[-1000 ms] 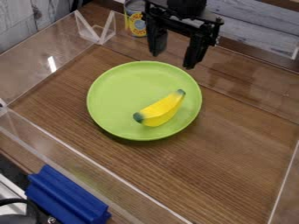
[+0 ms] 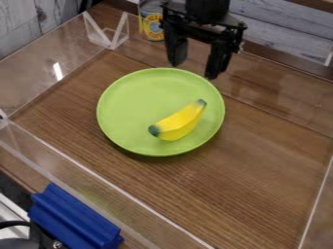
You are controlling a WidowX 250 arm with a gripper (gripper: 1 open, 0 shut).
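Observation:
A yellow banana [image 2: 177, 121] lies on a green plate [image 2: 124, 99] in the middle of the camera view. Above the plate, toward the back, my black gripper [image 2: 196, 58] hangs open over the wooden surface and the plate's far edge, with nothing seen between its fingers.
A blue block [image 2: 72, 217] lies at the lower left near clear plastic walls [image 2: 26, 146]. A can [image 2: 151, 21] stands at the back, left of the arm. The wooden surface to the right and front is clear.
My gripper has dipped slightly toward the plate since about a second ago. The banana and plate have not moved.

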